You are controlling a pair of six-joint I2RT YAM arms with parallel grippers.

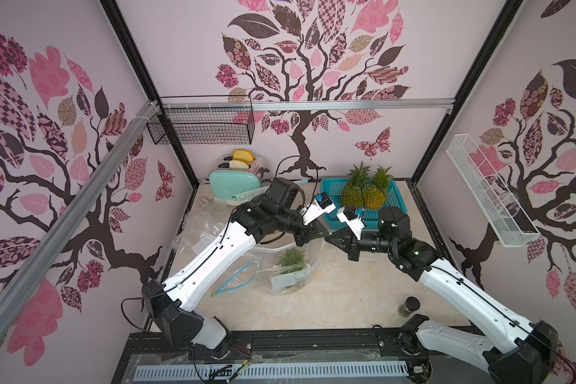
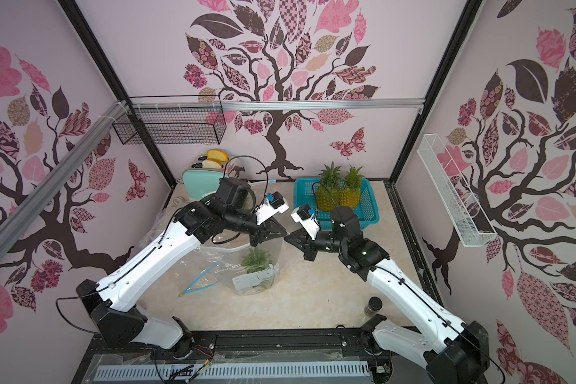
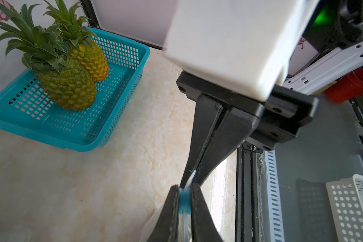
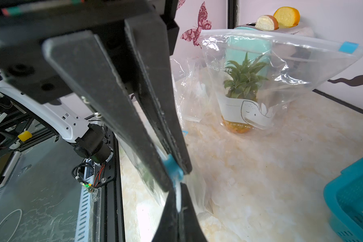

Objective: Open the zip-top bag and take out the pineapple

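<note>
A clear zip top bag (image 1: 260,263) stands at the table's front middle, the pineapple (image 1: 292,258) with its green leaves inside. Above it my grippers meet tip to tip. The left gripper is shut on the bag's blue slider, which also shows between its fingers in the right wrist view (image 4: 173,168). My right gripper is shut on the thin white zip end (image 4: 178,188) just beside the slider. How far the zip is open cannot be told.
Behind stands another clear bag (image 4: 294,64) with a pineapple (image 4: 245,76). A teal basket (image 1: 396,203) with two pineapples is at the back right. A small jar (image 1: 408,306) stands front right. Bare table (image 1: 364,281) lies between.
</note>
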